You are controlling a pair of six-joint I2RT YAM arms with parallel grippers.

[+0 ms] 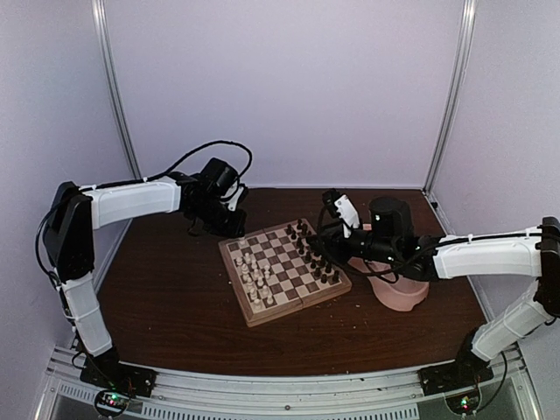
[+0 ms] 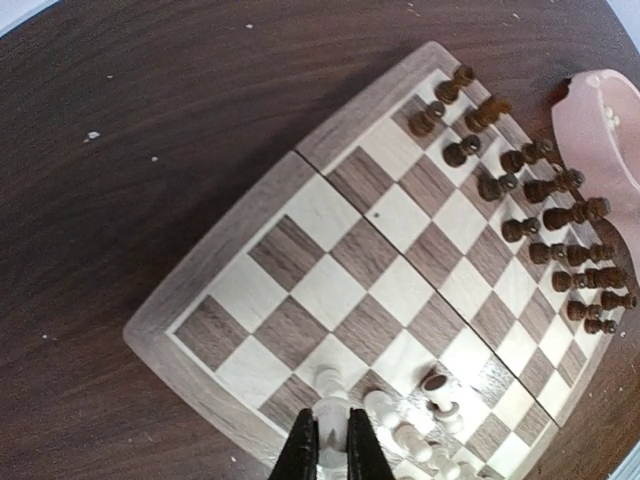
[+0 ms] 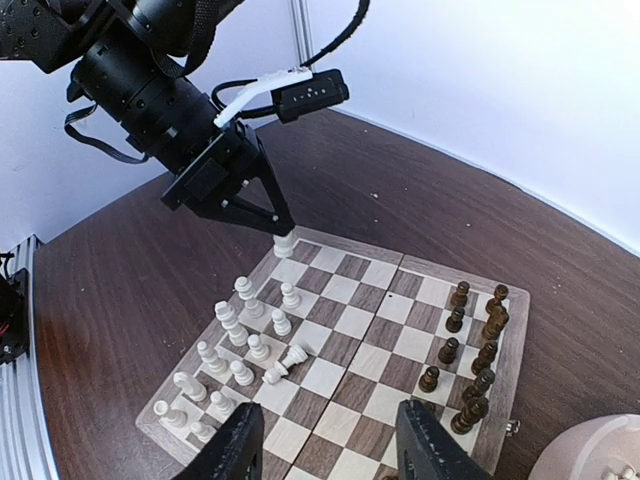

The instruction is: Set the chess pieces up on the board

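Observation:
The chessboard (image 1: 289, 280) holds white pieces along its left side and dark pieces (image 2: 484, 187) along its right. My left gripper is shut on a white piece over the board's far left corner, also seen in the right wrist view (image 3: 283, 245). One white piece (image 3: 285, 365) lies on its side among the upright ones near the middle left. My right gripper is open above the right part of the board, with nothing seen held between its fingers.
A pink container (image 1: 402, 297) sits right of the board, partly under my right arm, with white bits inside. Bare dark table (image 1: 175, 324) surrounds the board to the left, front and back. Walls enclose the back and sides.

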